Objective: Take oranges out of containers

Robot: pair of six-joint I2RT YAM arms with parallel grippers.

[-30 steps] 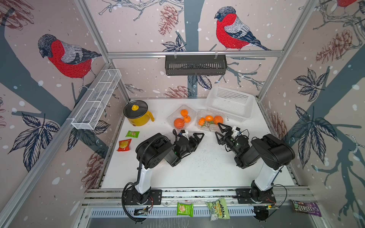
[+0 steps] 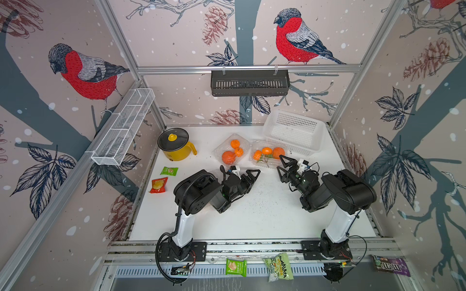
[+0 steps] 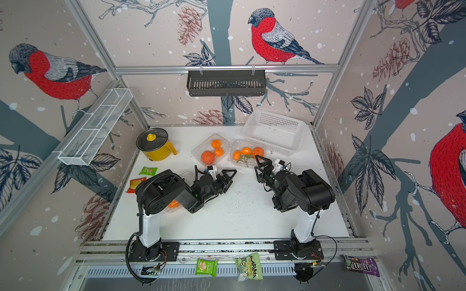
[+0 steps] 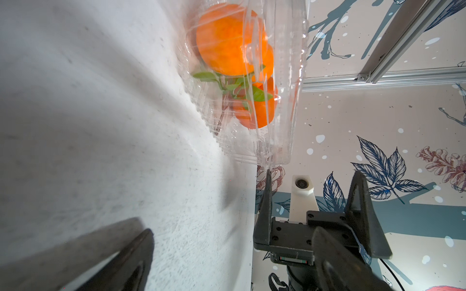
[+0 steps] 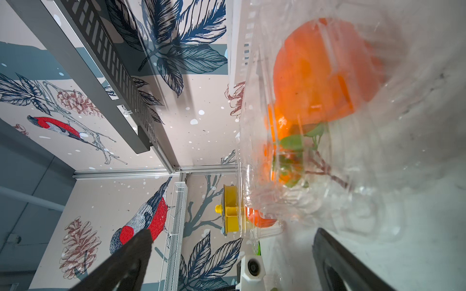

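Observation:
Two clear plastic containers with orange fruit stand at the middle back of the table. The right-hand container (image 2: 254, 164) holds small oranges (image 2: 267, 150) with green leaves and a larger orange fruit (image 2: 278, 152) at its right end. In the left-hand container (image 3: 199, 147) lie two small oranges (image 3: 219, 151) and a bigger reddish one (image 3: 207, 157). My right gripper (image 2: 281, 165) is open at the right front corner of the right-hand container, its fingers empty. Open and empty too, my left gripper (image 2: 254, 177) hovers in front of the containers. Another container with orange contents (image 3: 173, 204) is mostly hidden under the left arm.
Behind the right-hand container stands an empty white basket (image 2: 318, 131). A yellow pot (image 2: 175, 154) is at the back left, with a green packet (image 2: 169, 171) and a red packet (image 2: 158, 185) before it. Bare table lies between the arms.
My right gripper has shifted slightly, toward the back and right, by the container's corner. The left arm, the containers and the fruit look unmoved.

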